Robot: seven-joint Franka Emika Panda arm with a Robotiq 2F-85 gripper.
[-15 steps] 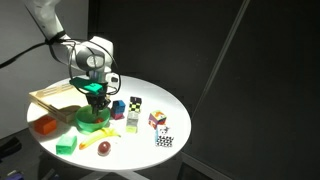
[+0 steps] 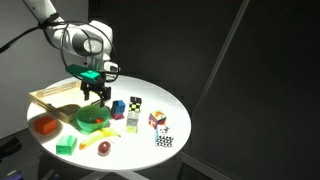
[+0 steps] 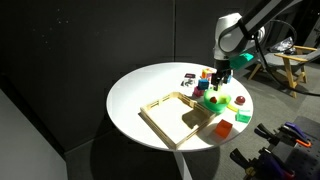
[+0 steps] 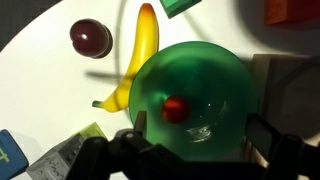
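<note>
A green bowl rests on the white round table, holding a small red ball and something clear and shiny at its bottom. Above the bowl hangs my gripper, its fingers wide apart at the two sides of the wrist view with nothing between them. In exterior view 1 the gripper is clear of the bowl. A yellow banana lies right alongside the bowl, and a dark red round fruit lies beyond the banana.
A shallow wooden tray stands beside the bowl. Orange-red and green blocks sit near the table's edge. Several patterned cubes, among them a checkered one, stand to the right. The table's far right in exterior view 1 is bare.
My gripper has risen from low in the bowl to above it over the last second. The bowl, the banana and the blocks have stayed in place.
</note>
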